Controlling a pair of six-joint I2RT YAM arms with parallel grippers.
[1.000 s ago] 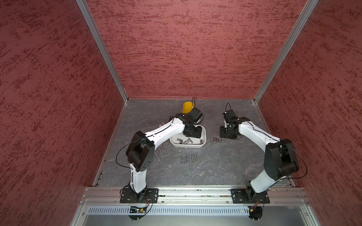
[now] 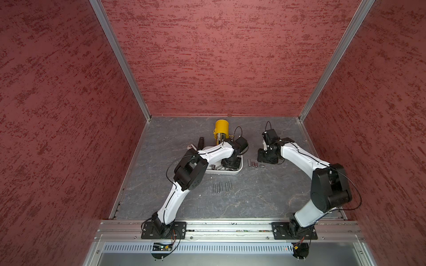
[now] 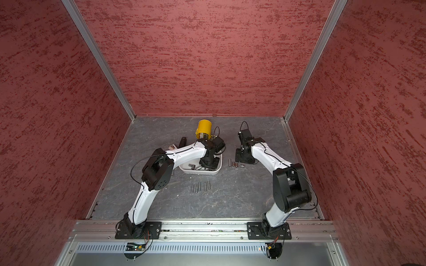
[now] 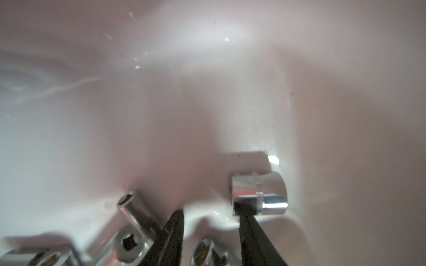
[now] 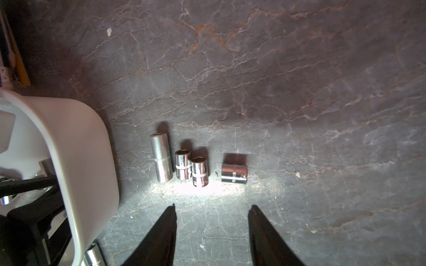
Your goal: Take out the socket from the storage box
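The white storage box (image 2: 227,172) stands mid-table with my left gripper low inside it. Its two black fingers stand apart, so it is open. A chrome socket (image 4: 208,253) shows in the gap, partly cut off by the frame's edge; no grip on it is visible. A short wide socket (image 4: 266,193) lies just beyond the right fingertip. Farther left in the box lie a slim socket (image 4: 138,214) and a socket with a square hole (image 4: 129,243). My right gripper is open and empty above the table, right of the box.
Below the right gripper a short socket (image 5: 234,173) lies on its side, near a long socket (image 5: 161,157) and two short ones. Several long sockets (image 3: 198,186) form a row in front of the box. Behind it is a yellow cup (image 2: 221,126). The table's right side is otherwise clear.
My left arm has swung right and toward the front, bringing its gripper down into the box's right end. The right arm has barely moved.
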